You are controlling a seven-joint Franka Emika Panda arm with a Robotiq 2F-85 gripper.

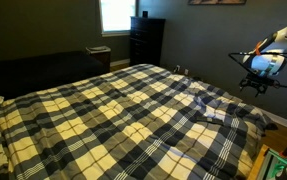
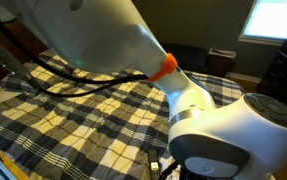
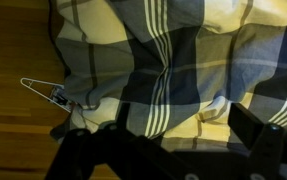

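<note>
My gripper stands open in the wrist view, with a dark finger (image 3: 116, 143) at left and the other at right. Between and beyond them is mostly the plaid blanket (image 3: 161, 60), creased, in navy, cream and grey, with brown wood floor at left. In exterior view 1 the gripper (image 1: 251, 86) hangs in the air at the far right, over the blanket's right end. The blanket (image 1: 113, 120) covers a wide bed-like surface there. A small dark item (image 1: 213, 120) lies on it; its kind is too small to tell.
A metal wire clip (image 3: 45, 93) sits at the blanket's edge over brown wood (image 3: 13, 130). In exterior view 2 the white arm (image 2: 113, 35) hides much of the blanket. A dark dresser (image 1: 147, 40) stands at the back. Most of the blanket is clear.
</note>
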